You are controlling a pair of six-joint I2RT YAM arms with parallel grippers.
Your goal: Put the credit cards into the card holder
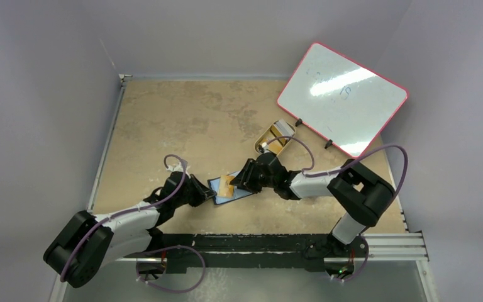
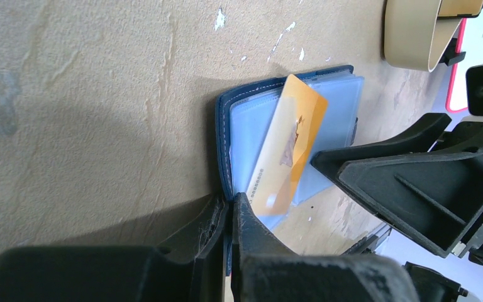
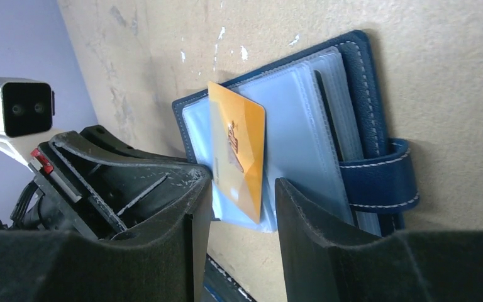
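Observation:
The blue card holder (image 1: 239, 193) lies open on the table with its clear sleeves up. An orange card (image 2: 300, 129) rests across it, one long side paler as though behind translucent plastic. At the holder's left end, my left gripper is shut on the blue cover's edge, which shows between the fingers. My right gripper stands open above the sleeves, and the card (image 3: 238, 151) is seen between and beyond its fingertips, not gripped. The holder's strap (image 3: 380, 179) sticks out at its far end in the right wrist view.
A tan box (image 1: 259, 146) with more cards stands behind the right arm. The whiteboard (image 1: 346, 94) with a red rim is at the back right. Bare table (image 1: 170, 119) stretches across the back left.

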